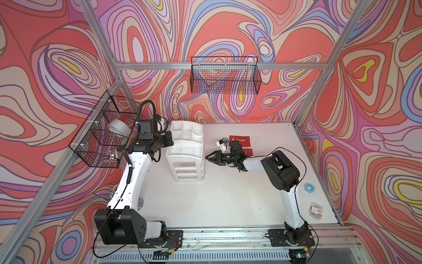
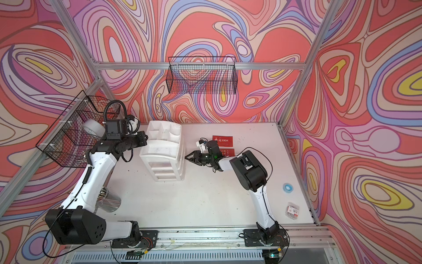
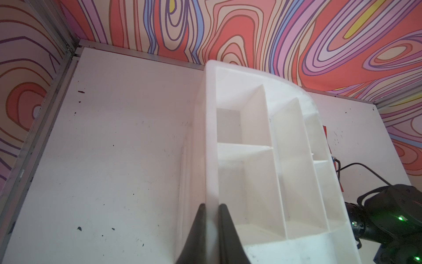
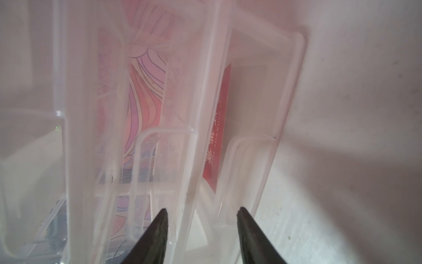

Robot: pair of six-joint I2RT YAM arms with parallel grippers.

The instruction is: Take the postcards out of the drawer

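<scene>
A white drawer unit (image 1: 186,149) with an open compartment top stands left of centre on the table. My left gripper is shut on the unit's left upper rim. In the right wrist view a red postcard (image 4: 217,132) with gold writing leans inside a translucent compartment low in the unit. My right gripper is part open at the unit's right side, its fingertips short of the card and nothing seen held between them. Two red postcards, the farther one (image 1: 240,140) and the nearer one (image 2: 227,152), lie on the table beside the right arm.
Wire baskets hang at the back (image 1: 226,78) and left (image 1: 103,132). A blue tape roll (image 1: 309,187) and a small clear box (image 1: 315,210) lie at the right edge. The front middle of the table is clear.
</scene>
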